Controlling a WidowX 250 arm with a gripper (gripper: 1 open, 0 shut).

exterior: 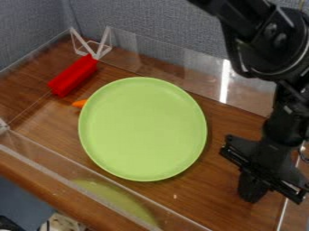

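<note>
My black gripper (251, 188) is low at the right side of the wooden table, to the right of a large green plate (143, 128) and apart from it. Its fingers look shut, with nothing visible between them. An orange carrot-like object (79, 104) peeks out from the plate's upper left edge. Farther back on the left lies a red block (71, 76).
A clear triangular plastic piece (89, 45) stands at the back left. Clear panels edge the table (193, 203) at front and back, with grey walls behind. Some bare wood shows between plate and gripper and at the far left.
</note>
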